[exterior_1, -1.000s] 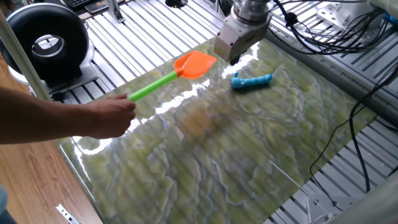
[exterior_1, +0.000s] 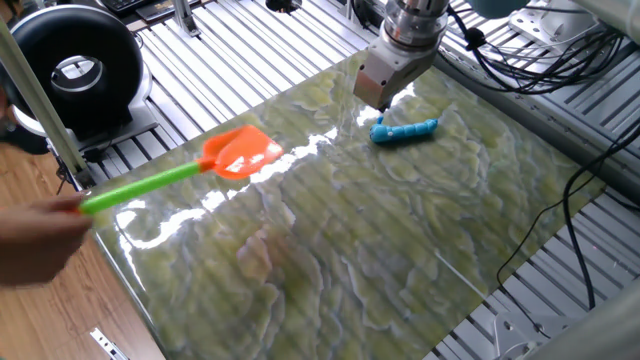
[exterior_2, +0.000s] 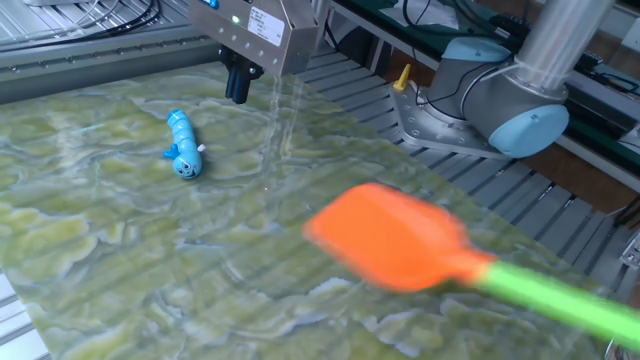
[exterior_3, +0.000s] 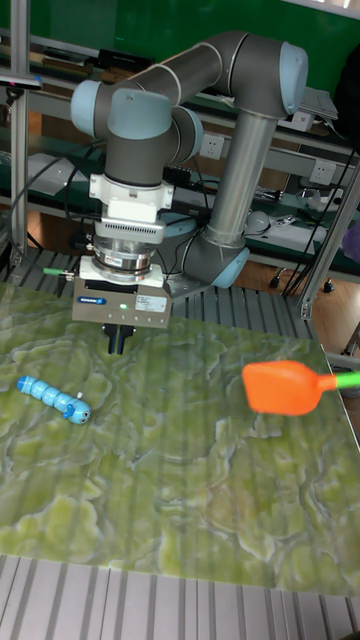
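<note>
A person's hand (exterior_1: 40, 240) grips the green handle (exterior_1: 145, 187) of a toy shovel with an orange blade (exterior_1: 240, 152), held above the left part of the table. The blade (exterior_2: 385, 238) looms blurred in exterior view 2 and hangs at the right in exterior view 3. A blue segmented caterpillar toy (exterior_2: 183, 145) lies on the marbled surface. My gripper (exterior_3: 119, 339) points down above the board, close to the toy but apart from it. Its black fingers (exterior_2: 236, 78) look close together with nothing seen between them; whether they are fully shut is unclear.
The green marbled board (exterior_1: 330, 250) is otherwise bare across its middle and front. A black ring-shaped object (exterior_1: 75, 75) stands beyond its left corner. Loose black cables (exterior_1: 545, 60) run behind the board at the right.
The hand has drawn the shovel left and toward the board's left edge, away from my gripper. My gripper shifted slightly right in exterior view 1. The caterpillar has not moved.
</note>
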